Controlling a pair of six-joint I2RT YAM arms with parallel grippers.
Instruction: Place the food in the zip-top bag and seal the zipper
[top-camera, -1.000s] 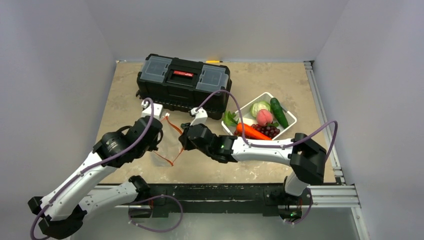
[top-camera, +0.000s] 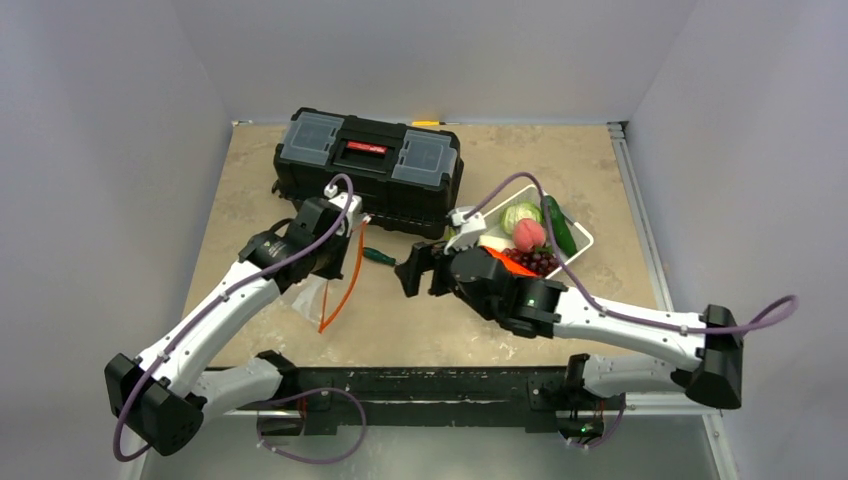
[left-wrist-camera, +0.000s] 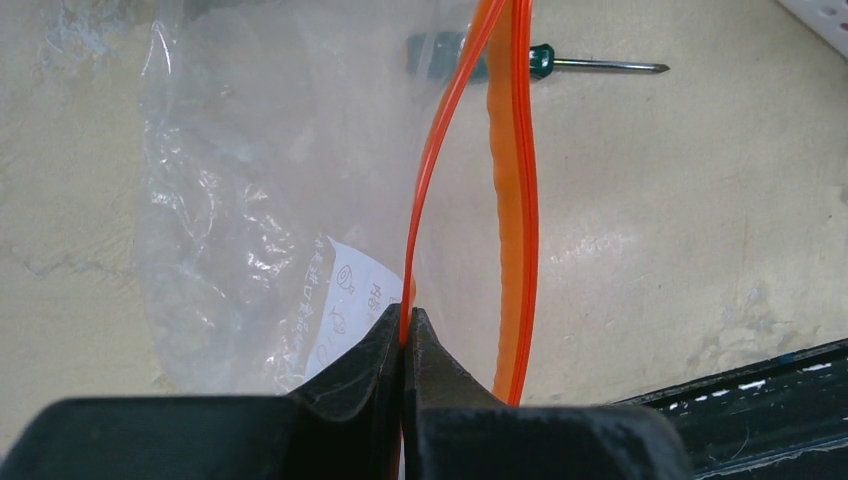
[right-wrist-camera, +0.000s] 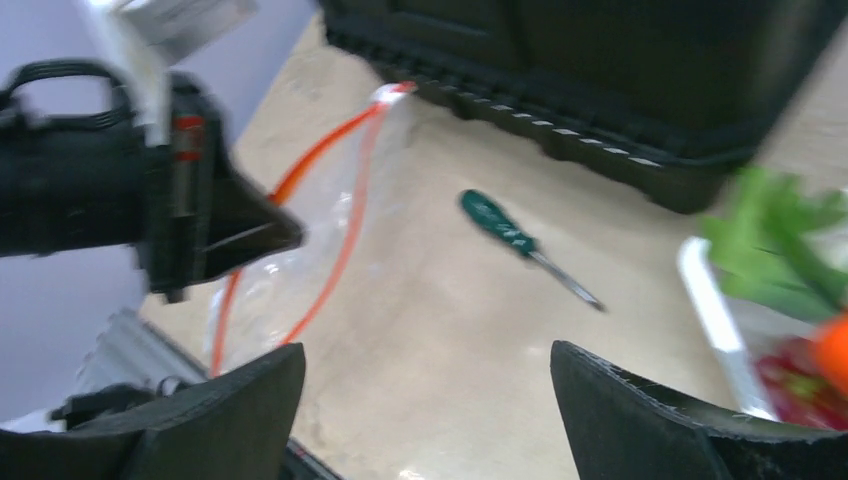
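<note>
The clear zip top bag (left-wrist-camera: 260, 180) has an orange zipper edge, whose two strips stand apart with a gap between them in the left wrist view. My left gripper is shut on one orange strip of the bag's mouth. Over the bare table, right of the bag, my right gripper stands wide open and empty. Food lies in a white basket (top-camera: 588, 240) at the right: a cabbage (top-camera: 518, 215), a peach (top-camera: 529, 235), a cucumber (top-camera: 559, 228), grapes (top-camera: 535, 261) and a carrot (top-camera: 508, 262) partly hidden by the right arm.
A black toolbox (top-camera: 365, 165) stands at the back, close behind the bag. On the table between bag and basket lies a green-handled screwdriver (right-wrist-camera: 495, 222). The front middle of the table is clear.
Starting beside the bag's edge, my right gripper has opened and moved right, toward the basket. My left gripper has shifted right and back, and the bag's mouth has swung with it.
</note>
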